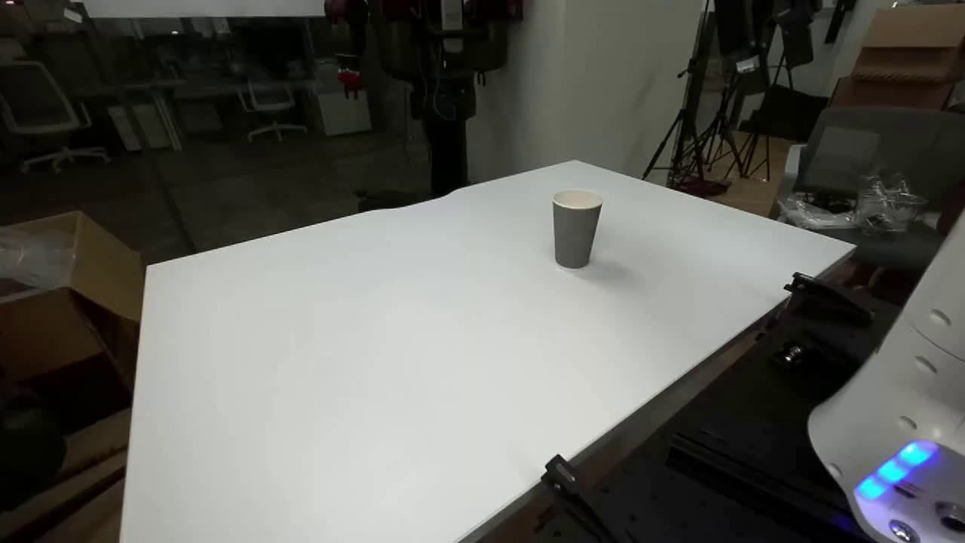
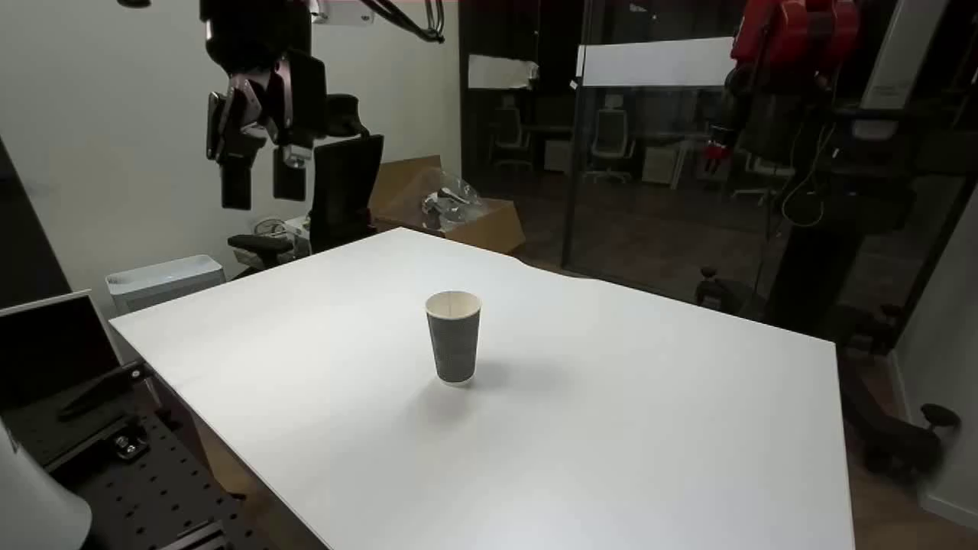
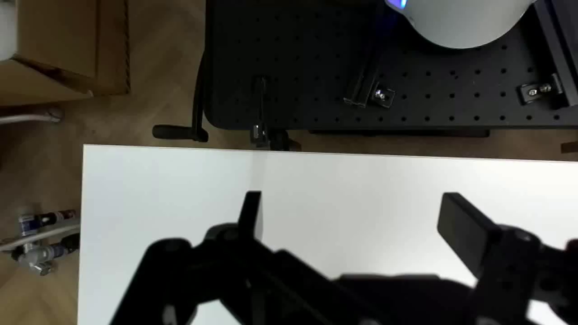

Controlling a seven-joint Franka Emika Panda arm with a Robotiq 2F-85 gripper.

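A grey paper cup with a white rim stands upright and alone on the white table. In exterior view 2 the same cup is near the middle of the tabletop, its mouth facing up. My gripper hangs high at the upper left of that view, well above the table and apart from the cup. Its black fingers are spread wide in the wrist view, where the gripper stands open over bare white tabletop with nothing between them. No cup appears in the wrist view.
Along one table edge lies the black perforated base plate with the white arm base on it. A clamp sits at that edge. Open cardboard boxes stand off the table. Around the cup the tabletop is clear.
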